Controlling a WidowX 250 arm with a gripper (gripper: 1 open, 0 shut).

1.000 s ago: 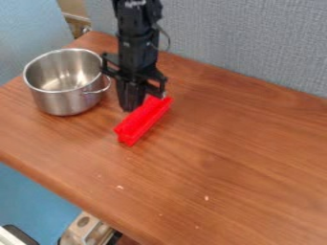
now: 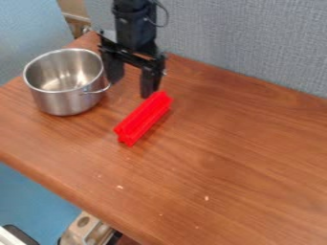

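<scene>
My black gripper (image 2: pixel 133 75) hangs at the upper middle, beside the steel pot, with its fingers open above and just behind the far end of a red elongated block (image 2: pixel 143 119). The block lies flat and diagonal on the wooden table. The shiny steel pot (image 2: pixel 64 91) stands to the left of the gripper and block.
The wooden table (image 2: pixel 236 163) is clear across the right and front. A grey padded wall (image 2: pixel 250 43) runs along the back. A blue surface and some metal hardware lie beyond the table's lower-left edge.
Compared with a second ago, my gripper has moved up and back, away from over the red block. The block and pot look unmoved.
</scene>
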